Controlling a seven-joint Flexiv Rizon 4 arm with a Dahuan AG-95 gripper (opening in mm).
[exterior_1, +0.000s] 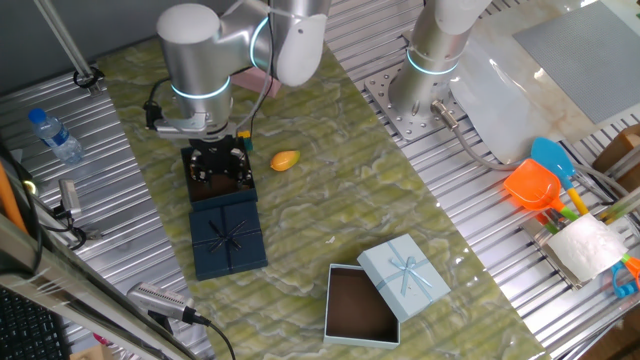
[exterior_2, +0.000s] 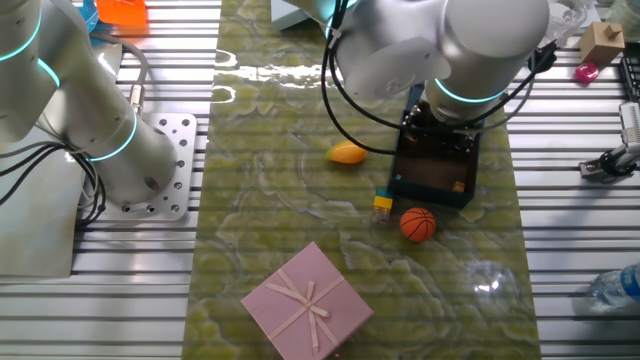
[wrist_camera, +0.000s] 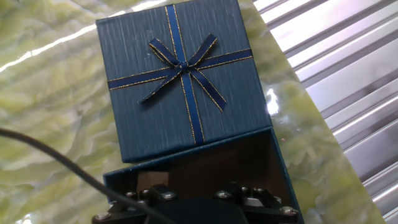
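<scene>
My gripper (exterior_1: 222, 181) points down over the open dark blue box (exterior_1: 204, 198), its fingers spread apart, and I see nothing held between them. Beside the box lies its dark blue lid (wrist_camera: 217, 118) with a ribbon bow, close against the box's edge. Inside the box, a small brownish patch or block (wrist_camera: 153, 181) shows next to the fingers; the gripper hides much of the interior. A yellow-orange mango-like fruit (exterior_2: 347, 152), an orange basketball toy (exterior_2: 417, 224) and a small yellow-and-teal block (exterior_2: 383, 199) lie on the mat outside the box.
An open light blue box (exterior_1: 362, 305) has its lid (exterior_1: 404, 276) leaning on its edge. A closed pink box (exterior_2: 307, 302) lies on the green mat (exterior_1: 330, 200). A metal arm base (exterior_1: 410, 100) stands to one side. The mat's middle is free.
</scene>
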